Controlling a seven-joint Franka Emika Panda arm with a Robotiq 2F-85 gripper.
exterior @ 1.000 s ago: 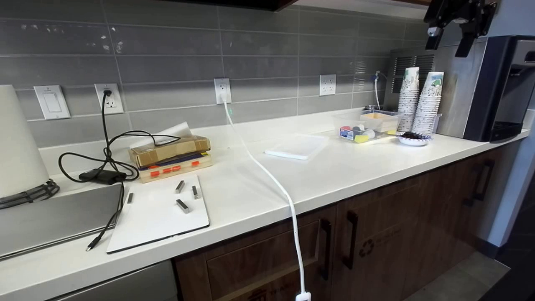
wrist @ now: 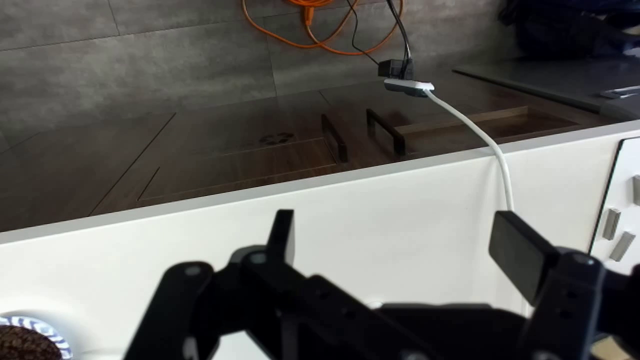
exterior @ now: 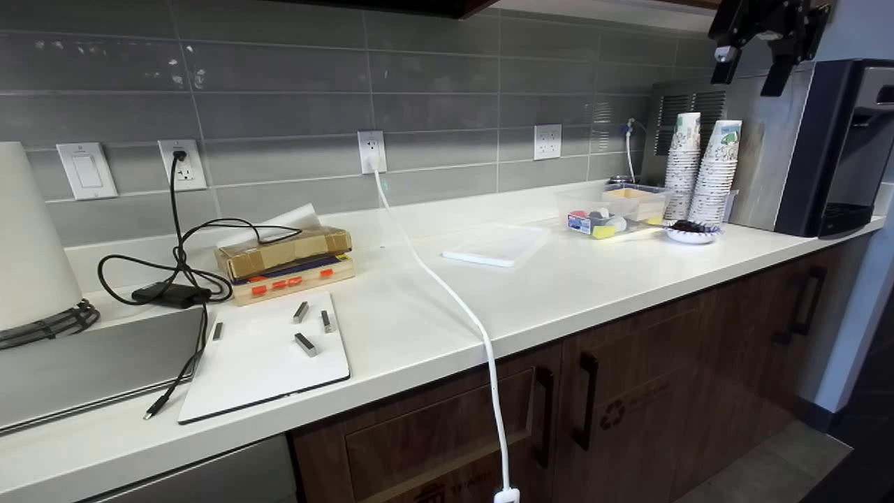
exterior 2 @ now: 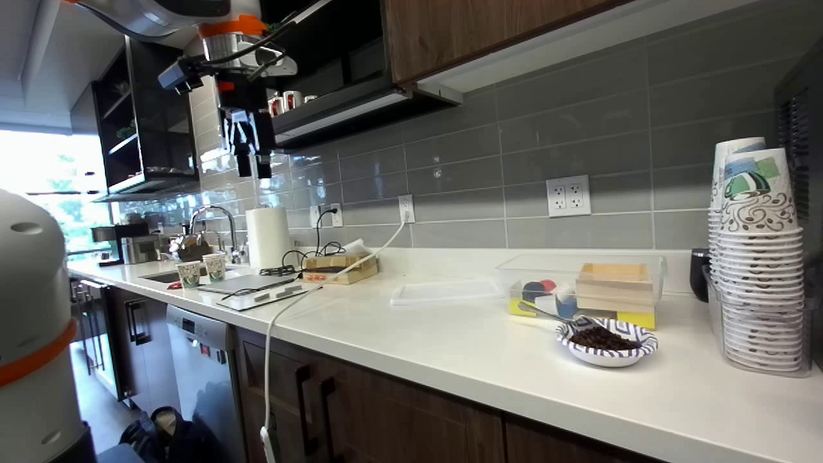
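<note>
High above the counter, in the upper right of exterior view 1, hangs my gripper point(exterior: 751, 82). Its two black fingers point(wrist: 520, 255) are spread wide in the wrist view, and only bare white counter shows between them. The patterned bowl point(exterior 2: 606, 351) of dark brown bits stands on the counter, with a fork point(exterior 2: 544, 311) leaning on its rim. A clear plastic box point(exterior 2: 656, 289) with coloured items sits behind the bowl. On a white board point(exterior: 264, 377) lie several small metal blocks, one of them a block point(exterior: 305, 344) near the board's middle.
Tall stacks of paper cups point(exterior: 719, 172) stand near the box. A white cable point(exterior: 457, 299) crosses the counter and hangs over its front edge. Cardboard boxes point(exterior: 289, 254) and a paper towel roll point(exterior: 33, 235) stand left. The counter's middle front is clear, apart from the cable.
</note>
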